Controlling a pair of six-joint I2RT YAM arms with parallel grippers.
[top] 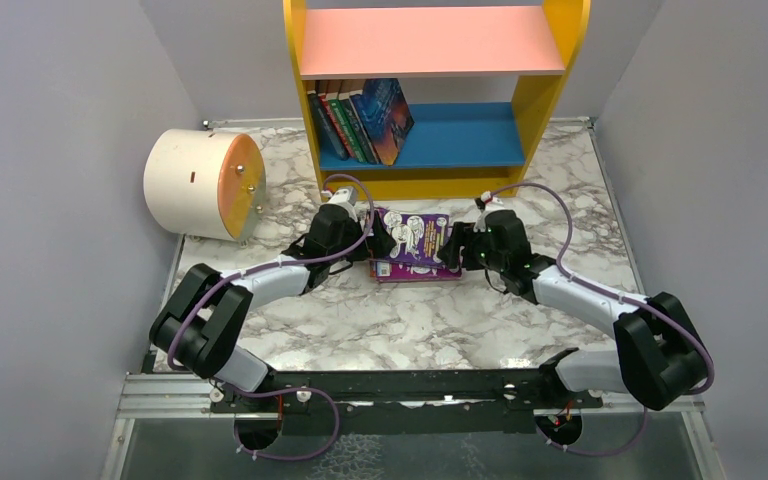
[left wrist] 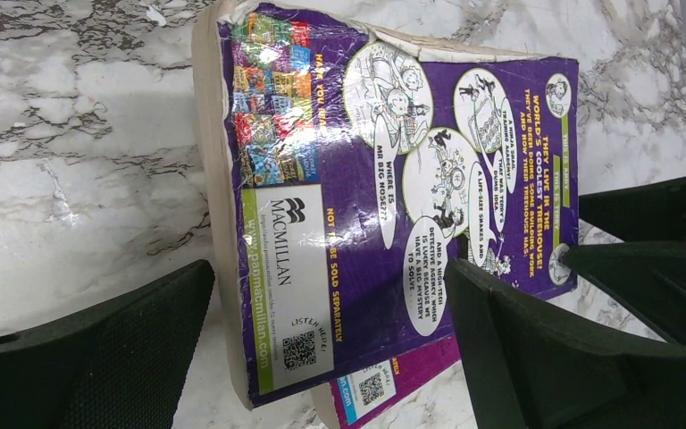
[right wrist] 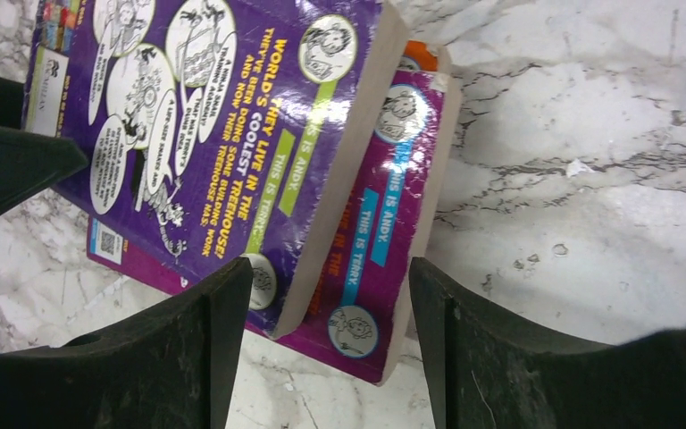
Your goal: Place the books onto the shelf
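A purple book [top: 415, 235] [left wrist: 384, 179] [right wrist: 205, 116] lies askew on top of a magenta book [top: 410, 274] [left wrist: 393, 384] [right wrist: 375, 223] on the marble table, in front of the shelf. My left gripper [top: 380, 235] is open over the purple book's left part, one finger beside its pale page edge, the other over the cover. My right gripper [top: 455, 245] is open at the books' right end, its fingers either side of their edges.
A yellow bookshelf [top: 525, 120] stands behind, with several books [top: 380, 120] leaning on the left of its blue shelf. A white cylinder [top: 180, 185] with an orange face is at the left. The front of the table [top: 410, 330] is clear.
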